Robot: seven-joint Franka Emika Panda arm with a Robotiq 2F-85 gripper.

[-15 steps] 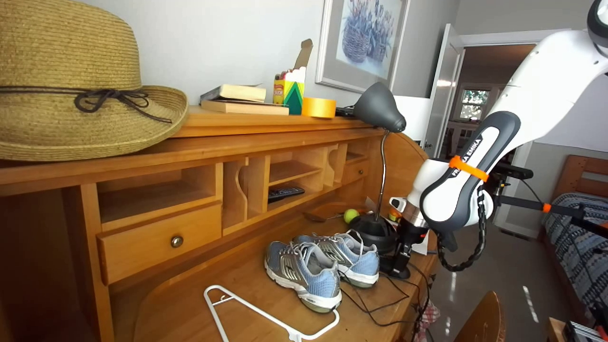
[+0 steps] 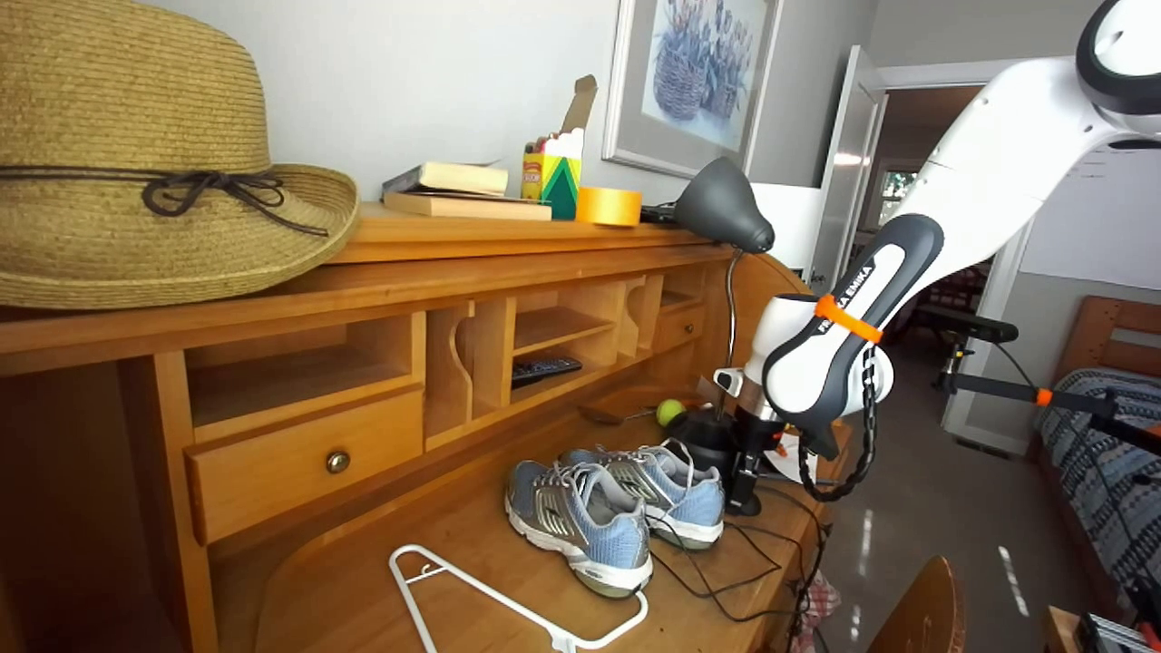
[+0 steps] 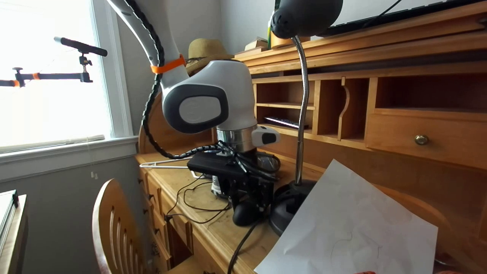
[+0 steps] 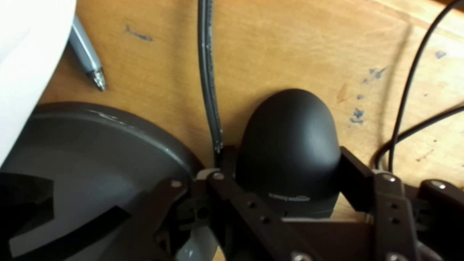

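Observation:
A black computer mouse (image 4: pixel 290 139) with small pale lettering sits between the fingers of my gripper in the wrist view. The fingers are shut on its two sides, with one finger (image 4: pixel 354 180) against its right flank. In exterior view 2 the rounded end of the mouse (image 3: pixel 246 212) shows low over the desk, beneath the wrist; whether it touches the wood cannot be told. Exterior view 1 has the gripper (image 2: pixel 745 495) upright, just right of the shoes and beside the lamp base.
The black lamp base (image 4: pixel 87 148) lies close on the gripper's left, with a cord (image 4: pixel 207 74) alongside. Paper (image 3: pixel 356 223) rests near the lamp. Blue-grey sneakers (image 2: pixel 582 522), a white hanger (image 2: pixel 490 593) and loose cables (image 2: pixel 718 593) occupy the desk.
In exterior view 1 the arm has shifted left, and the wrist has gone from tilted to nearly upright. The shoes, hanger and lamp stay where they were.

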